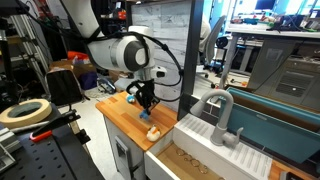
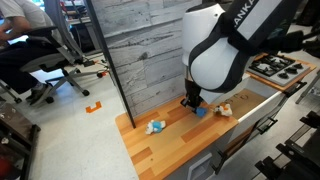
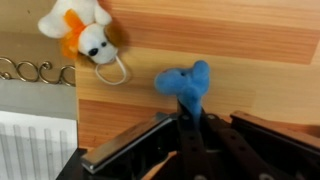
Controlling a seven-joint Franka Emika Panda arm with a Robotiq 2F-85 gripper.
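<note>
A small blue soft-looking object is pinched in my gripper, its free end sticking out past the fingertips in the wrist view. From the first exterior view, my gripper points down over the wooden counter, with the blue object beneath it; whether that touches the wood is unclear. A white and orange plush toy with a string loop lies apart from the gripper, near the counter's edge.
Another blue and white item rests farther along the wooden counter. Beside the counter are a white sink with a faucet and an open drawer. Bare wood lies around the gripper.
</note>
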